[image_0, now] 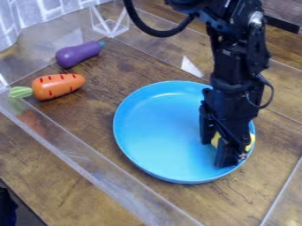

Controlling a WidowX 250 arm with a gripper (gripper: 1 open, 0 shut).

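Note:
My black gripper (227, 137) reaches down from the top right into the right side of a blue round plate (154, 132). A small yellow object (249, 139) shows at the plate's right edge, mostly hidden behind the gripper. Whether the fingers grip it cannot be made out.
An orange toy carrot (56, 86) and a purple toy eggplant (78, 54) lie on the wooden table (71, 150) at the left. A clear barrier runs along the left and front. Bare wood shows right of the plate.

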